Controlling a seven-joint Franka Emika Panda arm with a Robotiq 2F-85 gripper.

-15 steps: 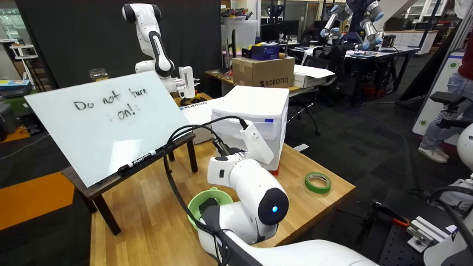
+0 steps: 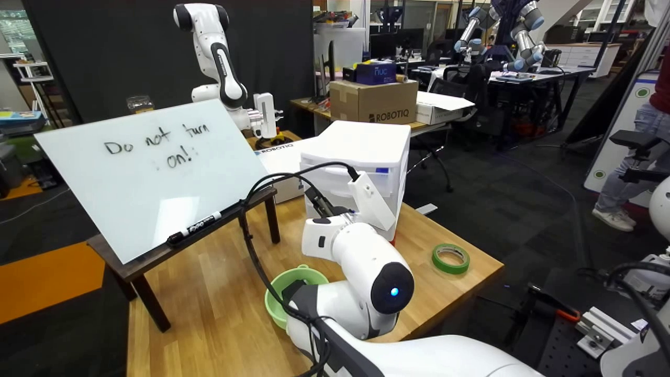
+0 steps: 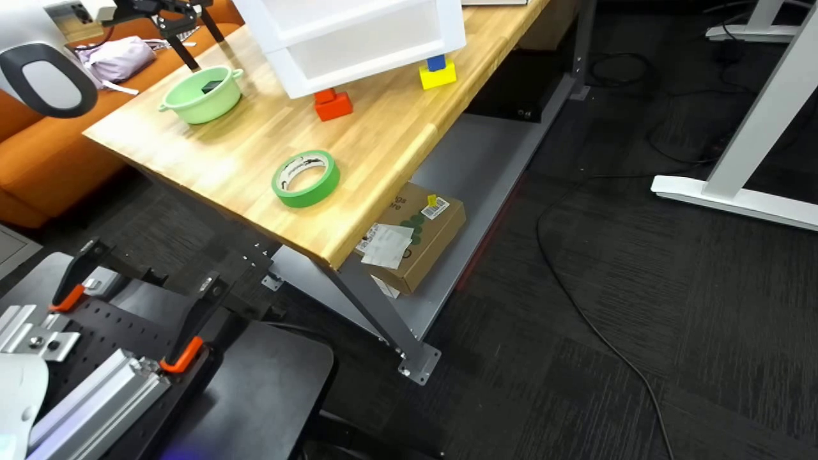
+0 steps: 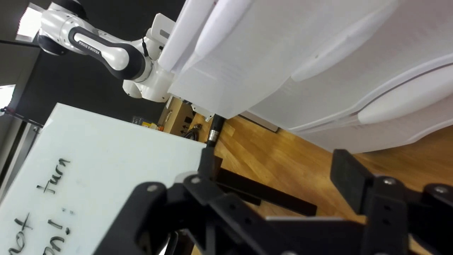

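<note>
In the wrist view my gripper is open, its two dark fingers well apart. Nothing shows between them but the table and part of the dark stand farther off. The white drawer unit (image 4: 305, 59) fills the upper right there, its drawer fronts facing me. From exterior view 1, the arm's wrist is in front of the same drawer unit (image 2: 367, 141), hiding the fingertips; whether they touch a drawer cannot be told. A whiteboard (image 2: 157, 169) reading "Do not turn on!" leans on the stand, with a black marker (image 2: 196, 229) along its lower edge.
A green bowl (image 3: 203, 107) holding a dark object is on the table under the arm. Green tape (image 3: 307, 179) lies near the corner. Red blocks (image 3: 333, 106) and a yellow block (image 3: 438, 74) sit by the drawer unit's base. Bare wood (image 2: 207, 301) lies left of the bowl.
In exterior view 1 my arm's wrist and the camera on it have shifted slightly right. The drawer unit, whiteboard, bowl and tape look unmoved.
</note>
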